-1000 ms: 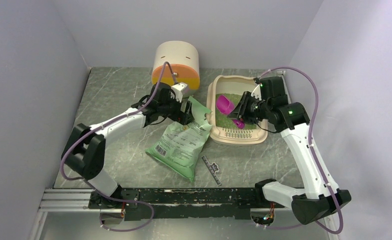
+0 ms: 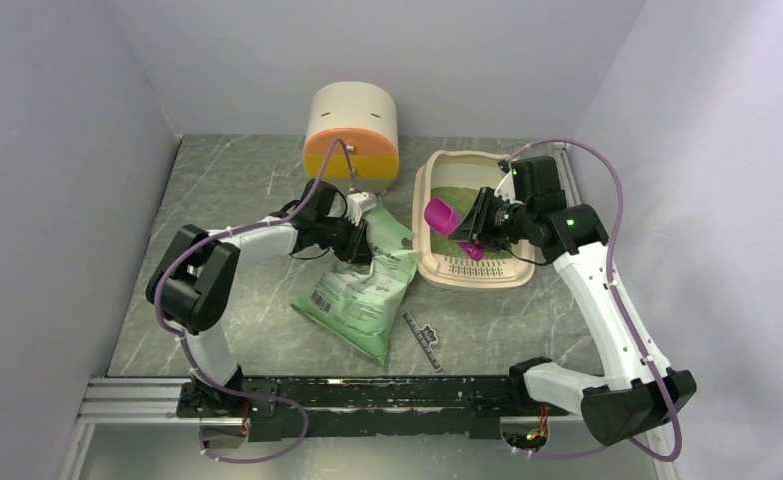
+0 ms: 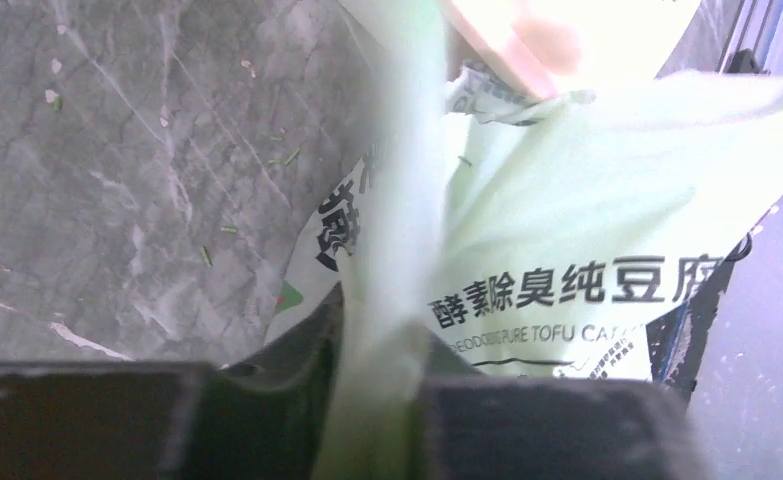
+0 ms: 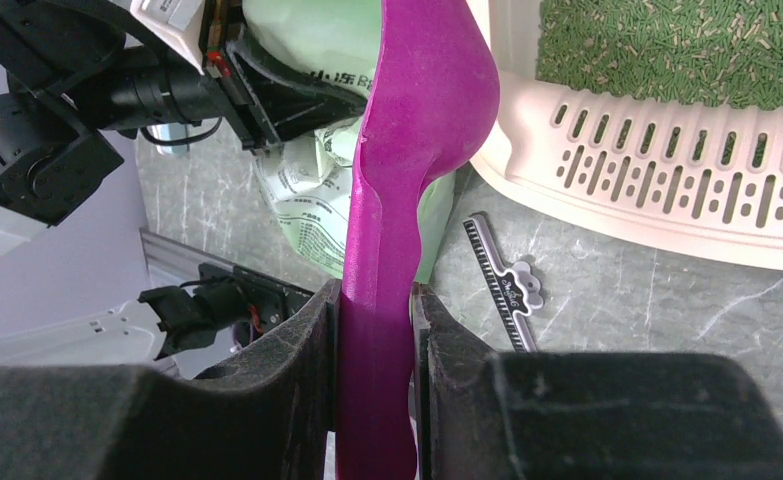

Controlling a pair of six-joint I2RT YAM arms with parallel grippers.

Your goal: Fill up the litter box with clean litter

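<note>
The green litter bag point(image 2: 352, 305) lies flat beside the cream litter box point(image 2: 473, 279). My left gripper point(image 2: 359, 245) is on the bag's upper part; in the left wrist view a blurred fold of plastic runs between its dark fingers, but whether they are shut on it is unclear. My right gripper is shut on the handle of a magenta scoop point(image 4: 417, 110), held above the box's left side. Green pellet litter point(image 4: 667, 45) covers the visible floor of the box, next to its slotted step.
A small white chest of drawers with an orange-and-yellow front point(image 2: 350, 125) stands at the back. A strip-shaped tool with a paw shape point(image 2: 421, 338) lies on the floor right of the bag. The grey floor on the left is clear.
My left gripper has moved down and toward the front-left, further onto the bag. My right gripper with the scoop has shifted very slightly.
</note>
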